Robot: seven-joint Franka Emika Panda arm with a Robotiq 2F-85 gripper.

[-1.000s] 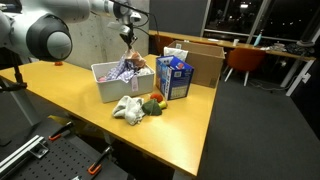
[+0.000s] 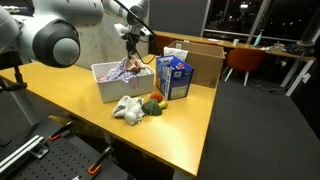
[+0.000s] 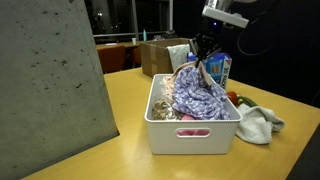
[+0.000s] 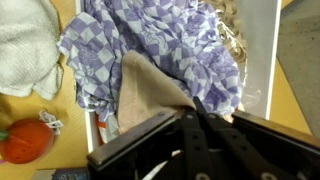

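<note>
My gripper (image 2: 131,52) is over the white bin (image 3: 191,146), pointing down. In the wrist view its fingers are shut, and a peak of tan cloth (image 4: 148,88) runs up to the fingertips and is pinched there. Much of that cloth hangs down onto a purple-and-white checked cloth (image 3: 198,97), which bulges above the bin's rim and spills over one side in the wrist view. Crinkled brownish material (image 3: 176,110) and something pink lie lower in the bin, partly covered.
Beside the bin lie a pale crumpled cloth (image 2: 128,109), a red tomato-like item (image 4: 27,140) and green and yellow produce (image 2: 153,105). A blue box (image 2: 174,78) and a cardboard box (image 2: 203,66) stand behind. The table's right front is clear.
Over the last second my gripper has come down toward the bin and slightly right. The tan cloth's raised peak has come lower with it. Things on the table have stayed put.
</note>
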